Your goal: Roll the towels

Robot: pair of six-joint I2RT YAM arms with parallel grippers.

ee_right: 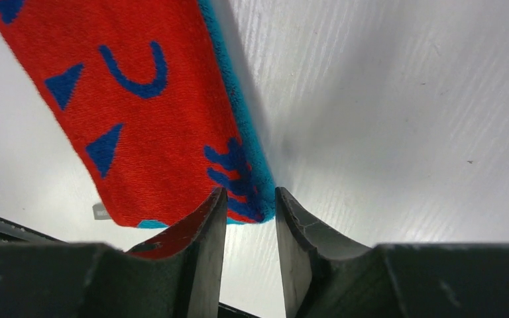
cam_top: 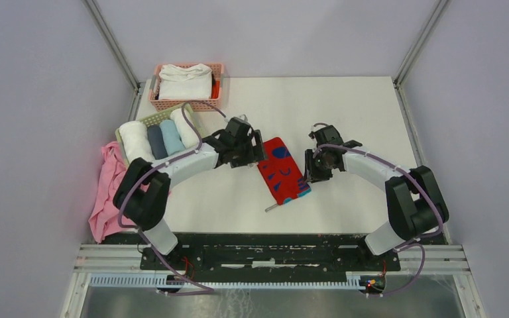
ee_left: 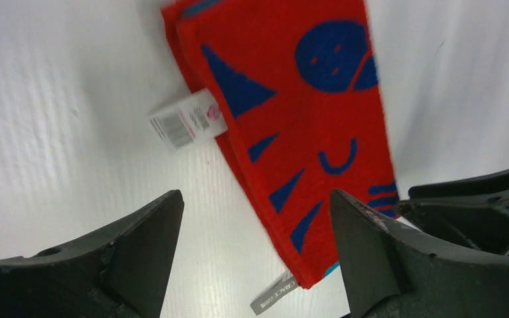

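A red towel (cam_top: pixel 280 172) with blue shapes lies folded flat and aslant in the middle of the table. Its white barcode label (ee_left: pixel 187 120) and a grey tag (ee_left: pixel 274 293) stick out from one long edge. My left gripper is part open over that label side, the towel's edge and grey tag visible between its fingers. At the towel's lower right corner is my right gripper, its fingers a little apart. The corner with blue stripes (ee_right: pixel 238 182) shows just beyond its tips; whether they touch it I cannot tell.
At the left a green basket (cam_top: pixel 151 119) holds several rolled towels. Behind it stands a pink basket (cam_top: pixel 217 93) with folded white cloth (cam_top: pixel 185 89). A pink cloth (cam_top: pixel 109 192) lies at the left edge. The table's right side is bare.
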